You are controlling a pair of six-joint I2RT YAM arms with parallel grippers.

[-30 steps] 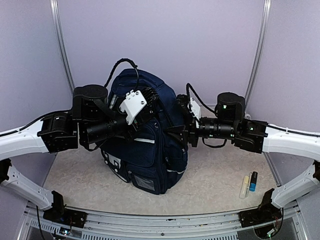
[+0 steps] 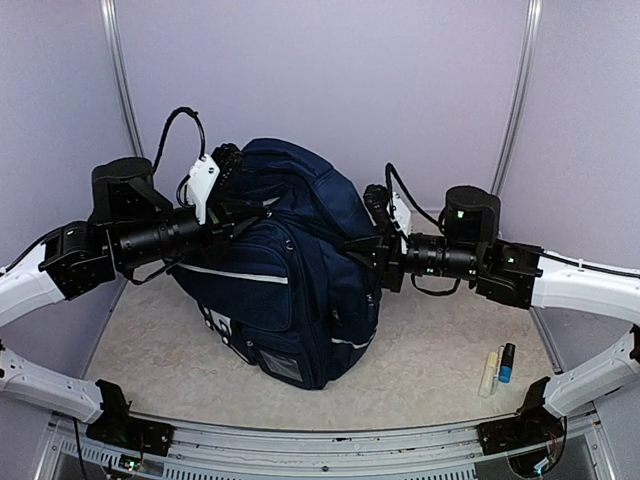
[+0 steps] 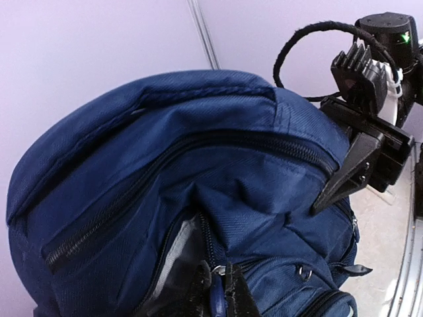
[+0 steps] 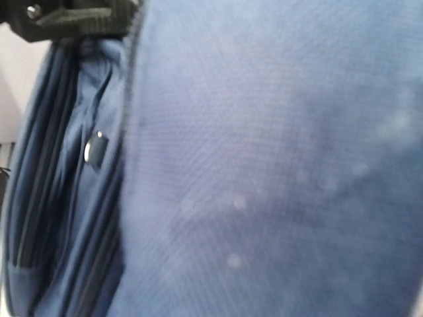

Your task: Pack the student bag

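The navy student bag (image 2: 240, 295) stands upright mid-table. In the top view, my left gripper (image 2: 266, 209) is at its upper front. The left wrist view shows that gripper shut on a narrow blue zipper pull, with a metal ring just above it. Beside it the zipper (image 3: 207, 239) is parted, and grey lining (image 3: 182, 254) shows through the gap. My right gripper (image 2: 350, 246) pinches the bag's fabric at its right side. In the right wrist view, blurred blue cloth (image 4: 264, 165) fills most of the picture, hiding the right fingertips' hold.
A pale marker (image 2: 489, 374) and a dark blue-capped marker (image 2: 507, 362) lie at the table's right front. The table (image 2: 180, 370) in front of the bag is bare. Walls stand close behind and to both sides.
The bag's upper front now bulges leftward. The right arm has barely shifted.
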